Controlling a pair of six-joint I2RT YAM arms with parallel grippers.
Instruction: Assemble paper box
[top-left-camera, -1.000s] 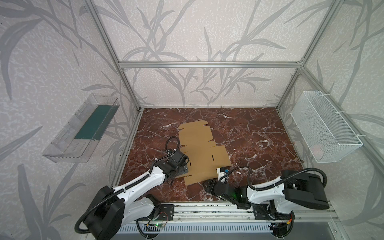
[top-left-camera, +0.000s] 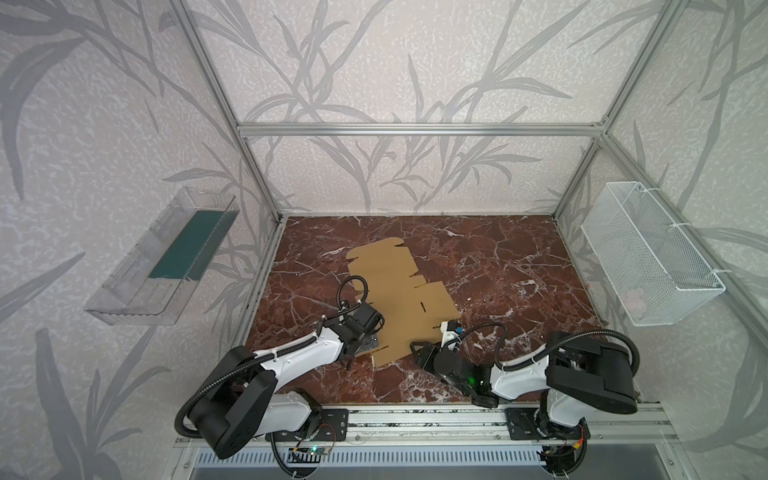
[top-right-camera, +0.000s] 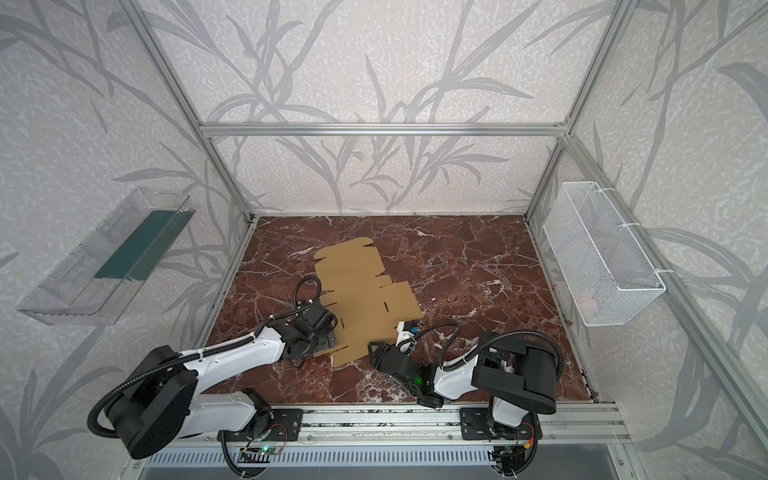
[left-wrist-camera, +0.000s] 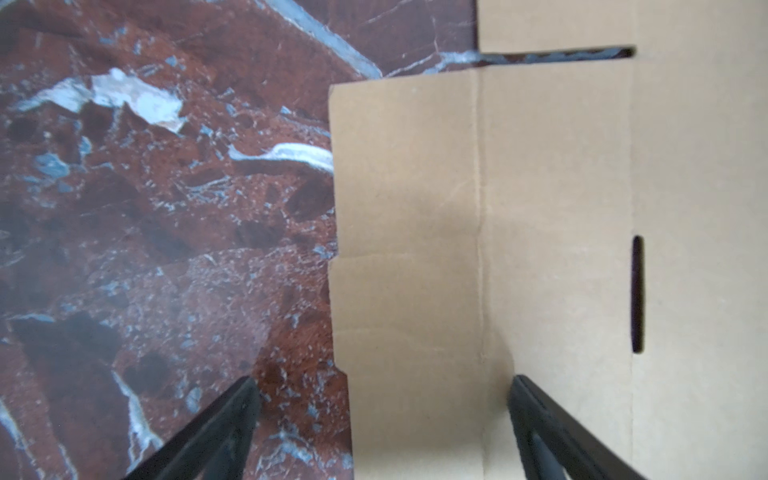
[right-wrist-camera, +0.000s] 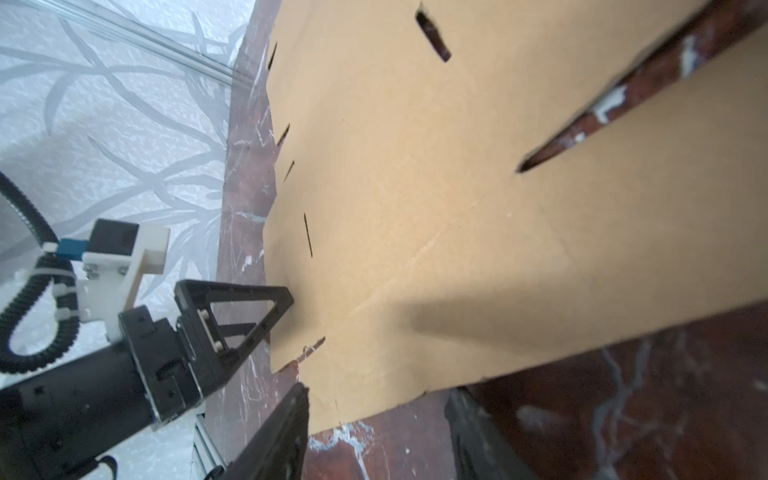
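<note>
An unfolded brown cardboard sheet (top-left-camera: 392, 296) with slots and creases lies on the table. My left gripper is open over the sheet's left side flap; in the left wrist view one finger (left-wrist-camera: 552, 432) is over cardboard and the other over bare table. At the sheet's front edge, my right gripper stands open. Its fingertips reach close to that edge, and nothing shows clamped between them; whether they touch it I cannot tell. The right wrist view also shows the left gripper beside the flap. The arms hide parts of the sheet's left and front edges.
A clear bin with a green base (top-left-camera: 192, 244) hangs at the left wall, a white mesh basket (top-left-camera: 656, 256) at the right wall. The dark red marble table (top-left-camera: 512, 272) is bare behind and to the right of the sheet.
The sheet has turned slightly, its far end shifting left. My left gripper has moved slightly. The right gripper has moved toward the sheet's front edge. Both stay open.
</note>
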